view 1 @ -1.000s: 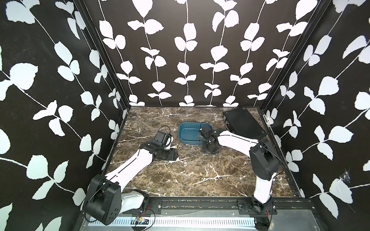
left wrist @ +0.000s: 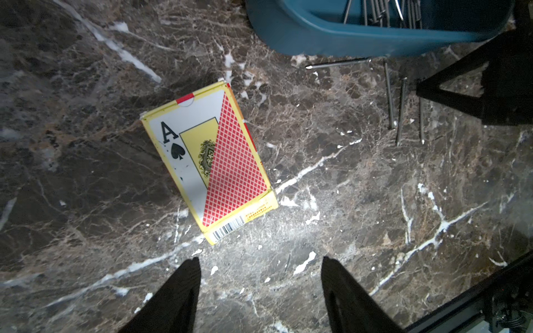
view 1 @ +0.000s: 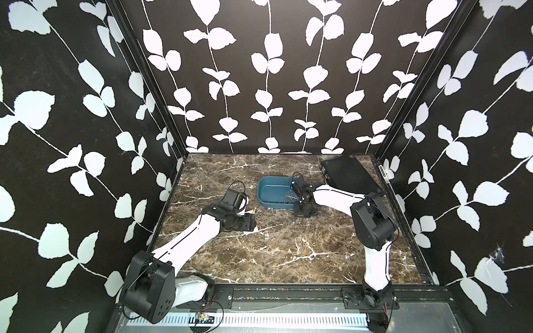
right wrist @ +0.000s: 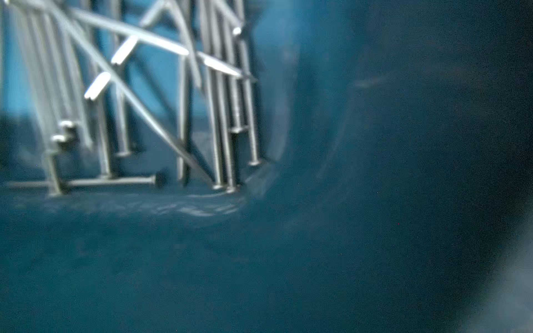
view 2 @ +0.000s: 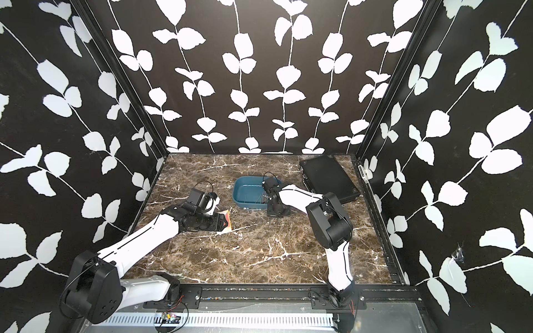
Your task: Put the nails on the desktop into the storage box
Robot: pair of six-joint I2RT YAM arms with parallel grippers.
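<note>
Several nails (left wrist: 400, 111) lie on the marble desktop just in front of the blue storage box (left wrist: 355, 41), one of them crosswise along its wall. More nails (right wrist: 219, 111) rest inside the box, crossing one another. My right gripper is shut, its tip by the head end of the rightmost loose nail (left wrist: 421, 125); whether it touches that nail, I cannot tell. Its fingers do not show clearly in the right wrist view. To the left, my left gripper hangs open over bare desktop, nothing between its fingers.
A playing card box (left wrist: 211, 161) lies just ahead of the left gripper, left of the storage box. At the back right stands a black case (view 2: 328, 178). The front middle of the desktop is clear.
My right arm's elbow has swung left. The left arm looks unmoved.
</note>
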